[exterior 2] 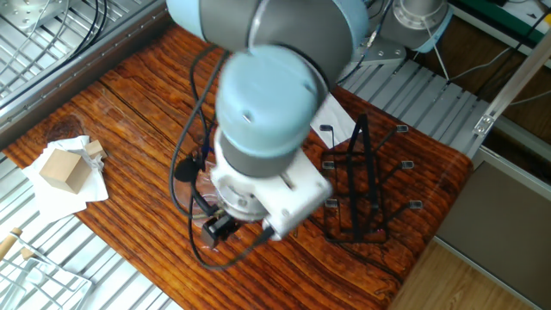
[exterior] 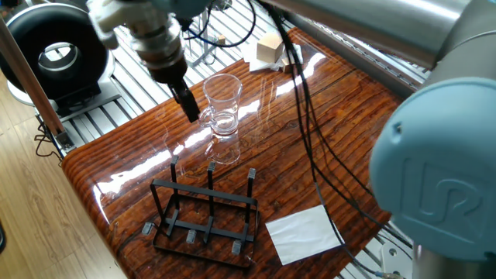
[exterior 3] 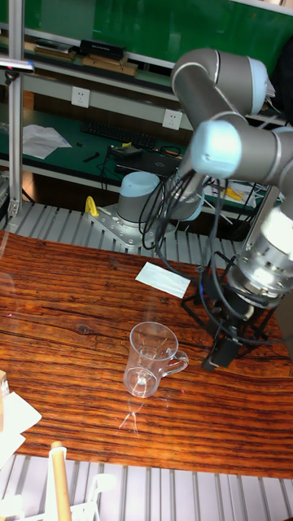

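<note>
A clear glass mug (exterior: 224,99) stands upright on the glossy wooden table (exterior: 310,139). Its handle (exterior 3: 176,363) points toward my gripper (exterior 3: 220,354) in the third view. There the gripper hangs to the right of the handle, with a visible gap. The first view has the gripper (exterior: 186,102) just left of the mug, its dark fingers lined up edge-on, so their spacing is unclear. Nothing shows held in it. From above, the arm covers most of the mug, and the gripper (exterior 2: 217,229) shows as a small dark shape.
A black metal rack (exterior: 208,187) with upright prongs occupies the near left of the table. Beside it lies a white sheet (exterior: 304,234). Wooden blocks (exterior 2: 65,170) sit on white paper at another edge. Loose cables (exterior: 310,116) hang from the arm.
</note>
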